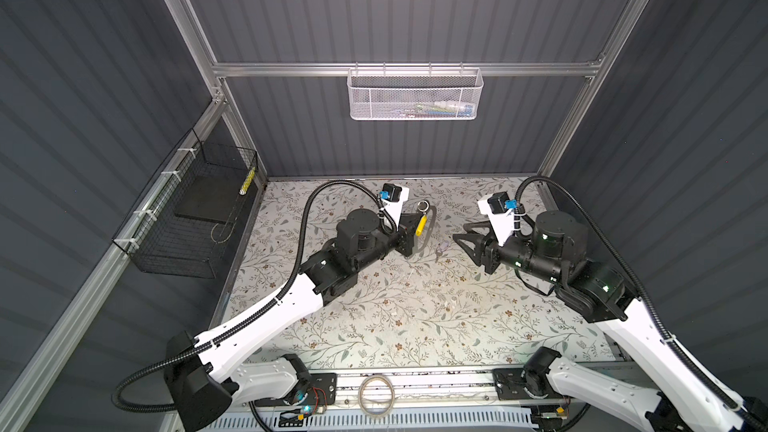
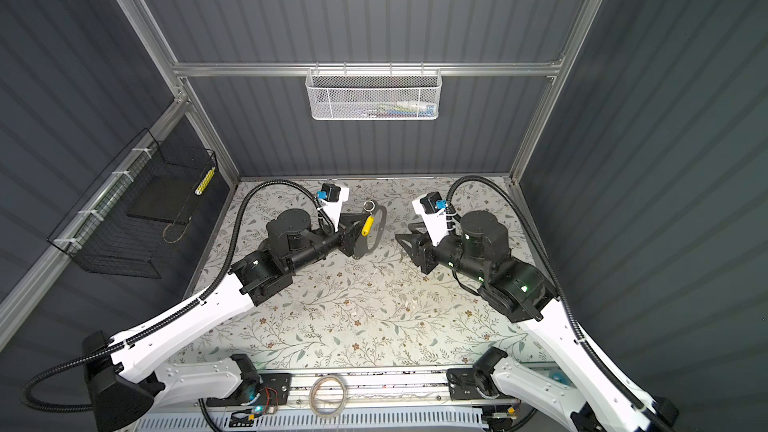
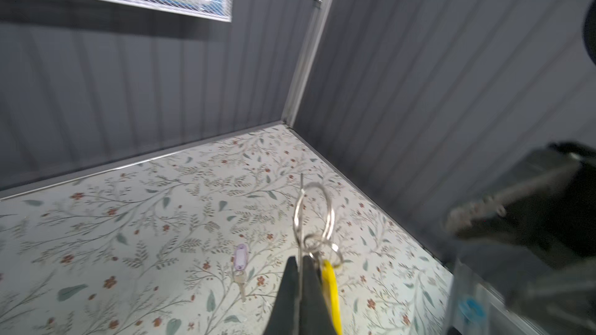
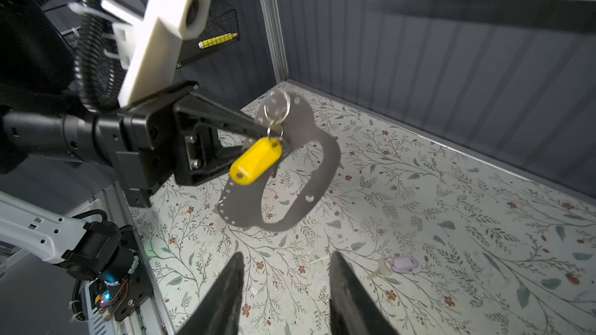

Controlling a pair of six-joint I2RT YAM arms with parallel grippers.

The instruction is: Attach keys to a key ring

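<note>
In the middle, my left gripper is shut on a flat grey plate with a cut-out, with metal rings and a yellow fob attached to it; the left wrist view shows the large ring upright. My right gripper stands open to the right, facing the left one, with nothing between its fingers. A key with a pale lilac tag lies on the floral surface behind and between the grippers.
A white mesh basket hangs on the back rail with items in it. A black wire basket hangs on the left wall. The floral worktop is otherwise clear.
</note>
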